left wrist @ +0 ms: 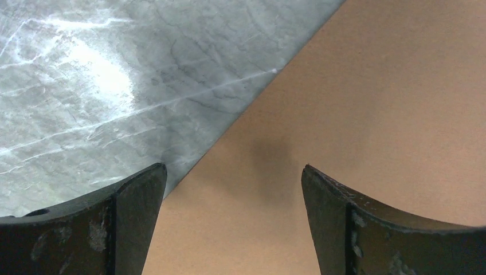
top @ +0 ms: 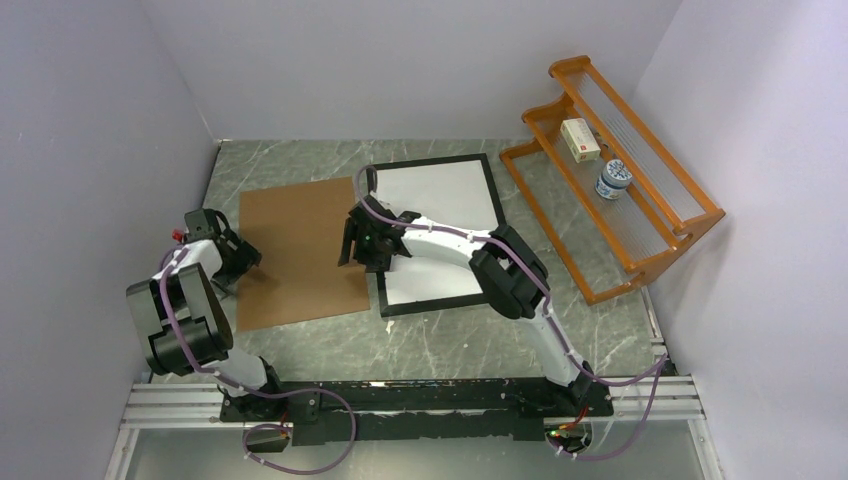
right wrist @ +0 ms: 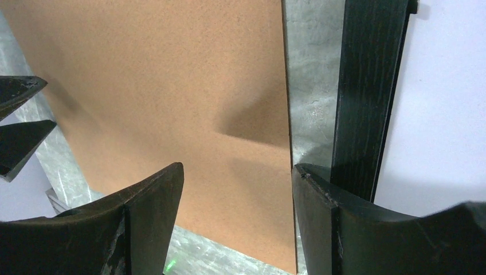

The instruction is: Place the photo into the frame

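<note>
A flat brown board [top: 300, 240] lies on the marble table, left of the black-rimmed frame [top: 493, 190]. White shows inside that frame; no separate photo can be told apart. At the board's left edge my left gripper [top: 252, 257] is open above it. In the left wrist view the edge of the board runs between the spread fingers. Over the board's right edge stands my right gripper, open. One of its fingers is over the brown board, the other over the gap beside the frame's black bar [right wrist: 367, 97]. Nothing is held in either.
A wooden rack [top: 625, 185] stands at the right, with a small box [top: 580, 140] and a blue-white jar [top: 614, 178] in it. Bare marble [top: 430, 345] shows in front of the frame. Walls close in the left and back.
</note>
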